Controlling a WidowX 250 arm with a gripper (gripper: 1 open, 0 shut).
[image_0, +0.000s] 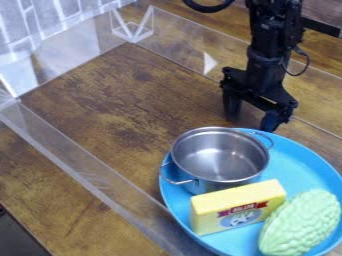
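Observation:
My black gripper (251, 108) hangs at the upper right, its fingers low over the wooden table just behind a blue plate (307, 170). It holds nothing between its dark fingers. On the plate are a steel pot (217, 150), a yellow boxed item (234, 208) with a printed label, and a green, bumpy cabbage-like piece (297, 225).
Clear plastic walls (94, 150) border the work area. The wooden table (120, 95) is bare across the left and middle. A white patterned cloth or surface (40, 30) lies beyond the upper-left wall.

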